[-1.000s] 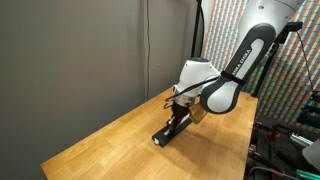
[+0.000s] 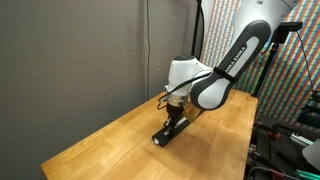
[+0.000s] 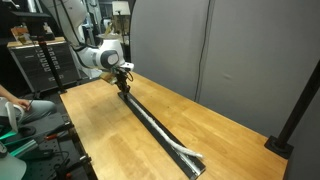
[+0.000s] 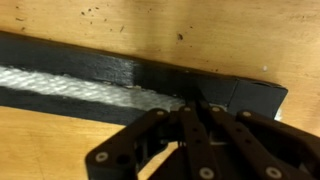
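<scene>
A long, narrow black tray (image 3: 153, 123) lies on the wooden table, with a pale braided strip (image 4: 90, 88) running lengthwise along it. In exterior view 2 the strip's near end bends over the tray's side. My gripper is over the tray's far end and looks shut, its dark fingers low against the black surface. The strip passes out of sight at the fingers, and I cannot tell whether any of it is between them. From exterior view 1, the same end of the black tray (image 2: 168, 134) shows just below the gripper (image 2: 177, 119).
Bare wooden table (image 2: 105, 150) stretches along both sides of the tray. A grey wall panel (image 3: 235, 70) stands behind the table, and a black post (image 3: 288, 132) rises at its right edge in exterior view 2.
The gripper and the arm's wrist have shifted slightly to the left in exterior view 1. The tray looks unmoved.
</scene>
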